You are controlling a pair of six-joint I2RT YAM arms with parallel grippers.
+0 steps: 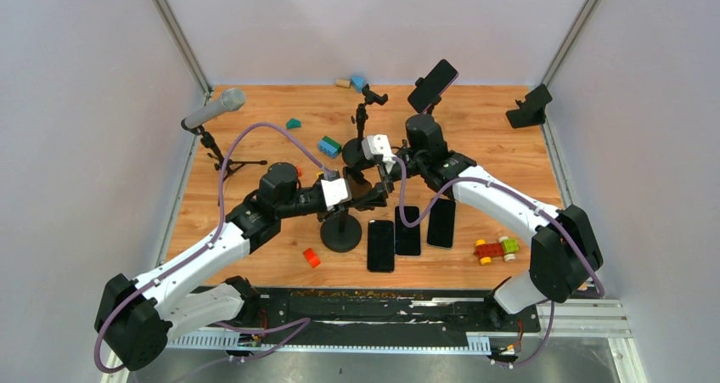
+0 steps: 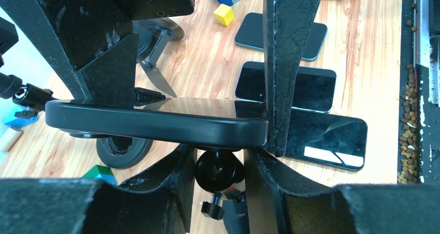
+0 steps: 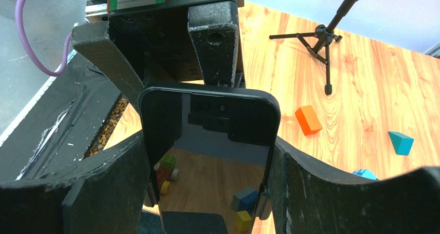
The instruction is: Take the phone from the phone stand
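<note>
Both arms meet over a round-based phone stand (image 1: 341, 235) at the table's middle. In the left wrist view a black phone (image 2: 155, 121) lies across above the stand's ball joint (image 2: 218, 169); my left gripper has its fingers either side of that joint, just under the phone. In the right wrist view the phone (image 3: 207, 114) stands between the fingers of my right gripper, at its two side edges. Whether those fingers press on it I cannot tell.
Three phones (image 1: 380, 245) lie right of the stand. Other stands, one holding a phone (image 1: 433, 86), a microphone tripod (image 1: 212, 111), toy blocks and a toy car (image 1: 497, 250) surround the arms. The front left table area is fairly clear.
</note>
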